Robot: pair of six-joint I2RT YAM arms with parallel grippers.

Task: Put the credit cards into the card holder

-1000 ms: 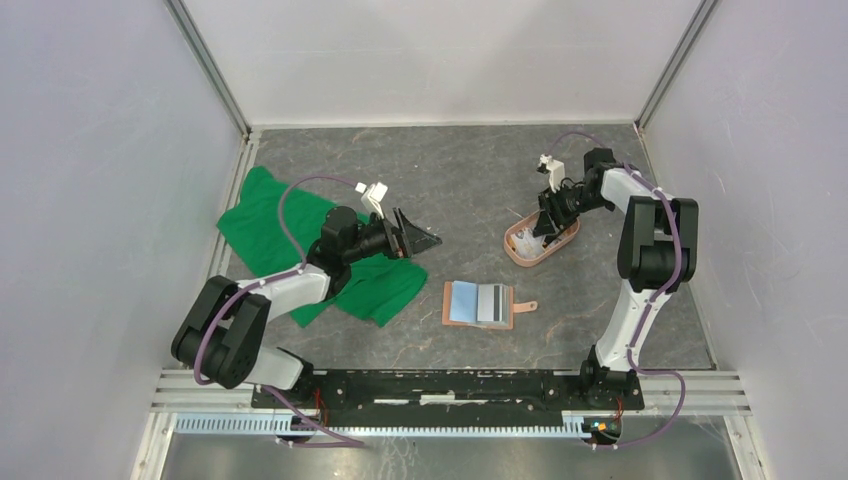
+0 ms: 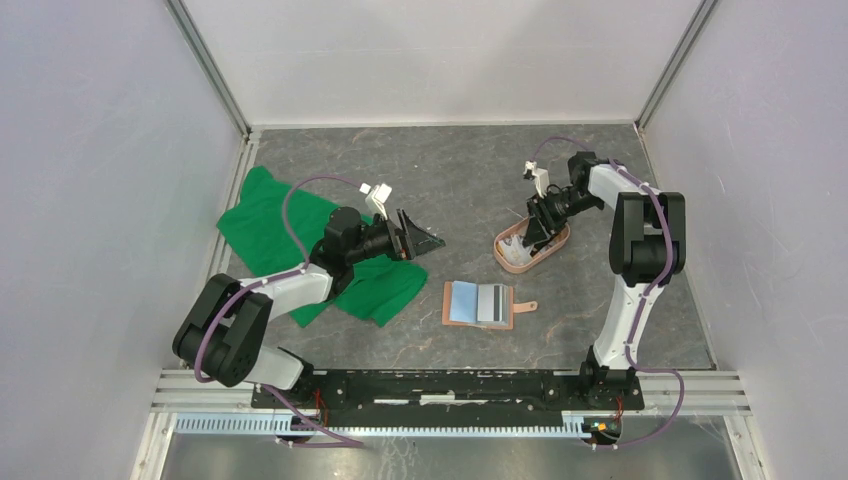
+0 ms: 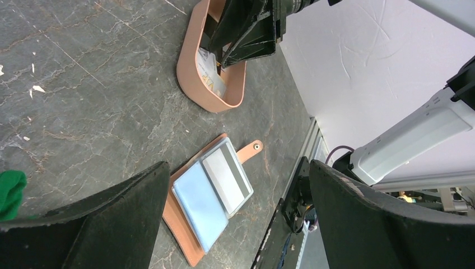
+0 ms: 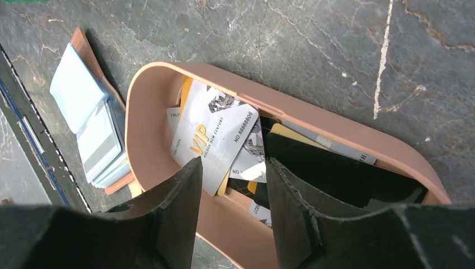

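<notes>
The tan card holder [image 2: 517, 307] lies open at the front middle of the table. In the left wrist view it shows a light blue page [image 3: 203, 203] beside clear sleeves [image 3: 228, 178] with a striped, card-like insert. Right of it stands an oval peach tray [image 2: 512, 269] of credit cards. A white VIP card [image 4: 215, 133] leans over others in the tray, near a black card [image 4: 336, 171]. My right gripper reaches into the tray, its fingers apart, with no card clearly held. My left gripper [image 2: 425, 243] hangs open and empty, left of the tray.
A green cloth [image 2: 265, 225] covers the left of the table, partly under the left arm. Bare grey tabletop [image 2: 460, 175] spreads behind the holder. White walls enclose the back and sides.
The holder has stayed put, and the left arm is nearly still.
</notes>
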